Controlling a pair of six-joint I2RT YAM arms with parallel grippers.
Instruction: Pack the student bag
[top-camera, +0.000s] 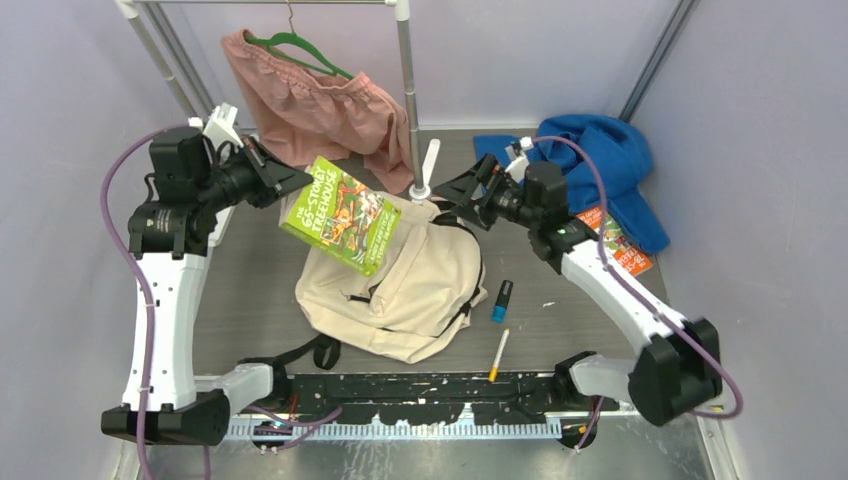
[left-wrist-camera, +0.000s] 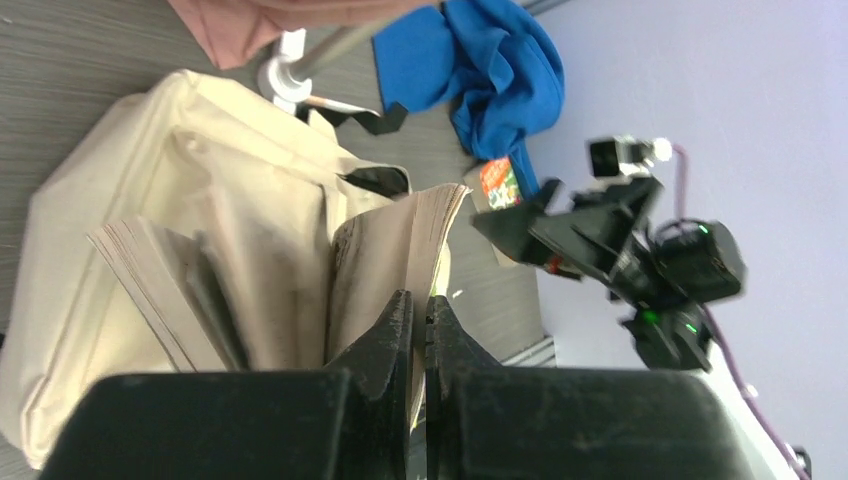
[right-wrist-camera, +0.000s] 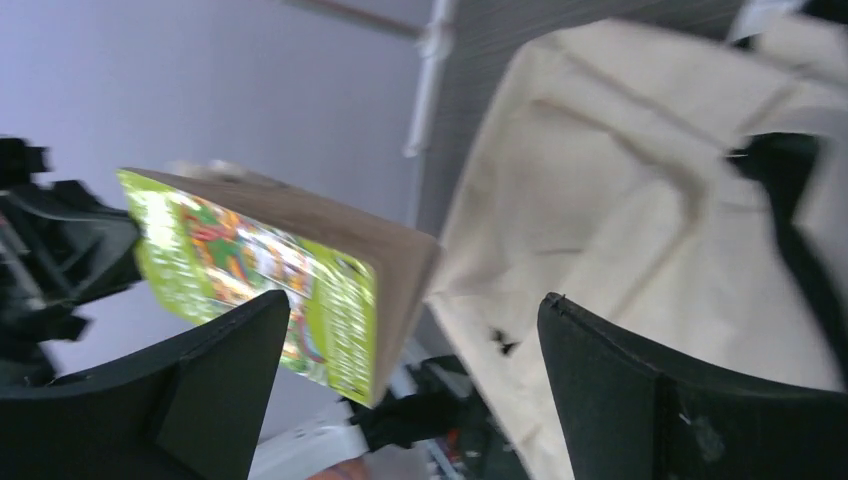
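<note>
My left gripper (top-camera: 290, 185) is shut on the green 65-Storey Treehouse book (top-camera: 340, 220), holding it by an edge above the cream bag (top-camera: 385, 315); in the left wrist view its pages (left-wrist-camera: 390, 260) stand at the fingers. My right gripper (top-camera: 458, 190) is open at the bag's upper right, and in the right wrist view the book (right-wrist-camera: 260, 280) hangs beyond its fingers. An orange book (top-camera: 625, 260) lies at the right, partly under a blue cloth (top-camera: 590, 160). A blue marker (top-camera: 502, 305) and a yellow-capped pen (top-camera: 498, 355) lie right of the bag.
A rack pole (top-camera: 410, 120) stands behind the bag, with a pink garment (top-camera: 310, 110) on a hanger. Black straps (top-camera: 318, 350) lie at the front left. Walls close in both sides; some floor is free left of the bag.
</note>
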